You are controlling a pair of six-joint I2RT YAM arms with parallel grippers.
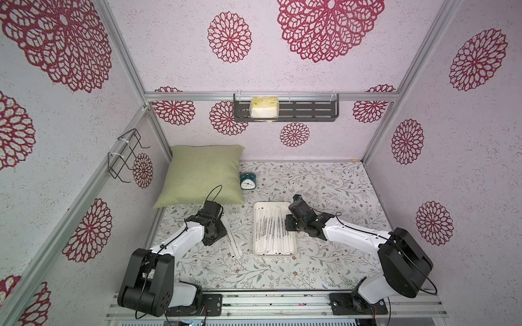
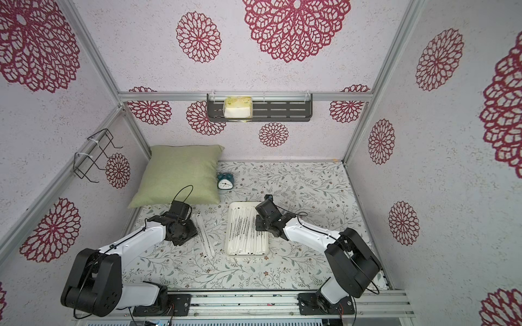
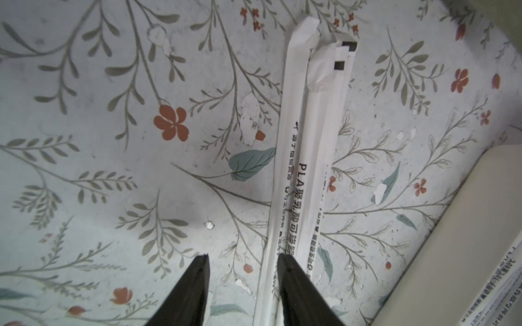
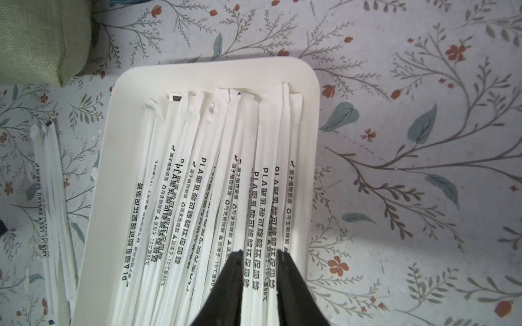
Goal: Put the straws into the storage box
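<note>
A few white paper-wrapped straws (image 3: 304, 163) lie side by side on the table, left of the storage box (image 1: 275, 254). My left gripper is part open above the cloth, just left of these straws, with its right finger (image 3: 304, 298) over them and nothing gripped. The white box (image 4: 311, 179) holds several wrapped straws (image 4: 201, 195) lying lengthwise. Over the box's right side hovers my right gripper, its fingers apart by a narrow gap, with straws visible below and none seen held.
A green pillow (image 1: 201, 174) fills the back left, with a teal alarm clock (image 1: 248, 181) beside it. On the back wall, a dark shelf (image 1: 304, 112) carries a yellow-white pack (image 1: 264, 107). Bare patterned cloth (image 1: 337, 190) lies behind and right of the box.
</note>
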